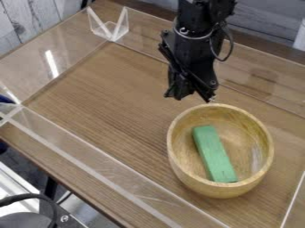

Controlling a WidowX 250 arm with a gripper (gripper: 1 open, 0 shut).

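Note:
A round wooden bowl (252,178) sits at the lower right of the table, holding a green oblong block (212,153) that leans along its middle. My black gripper (179,89) hangs above and behind the bowl, clear of it and of the block. It looks shut, with nothing visible between its fingers, though the tips are small and dark.
The wooden table (89,107) is bare across its left and middle. Clear plastic pieces sit at the back left corner and along the left edge. Black cables show at the bottom left.

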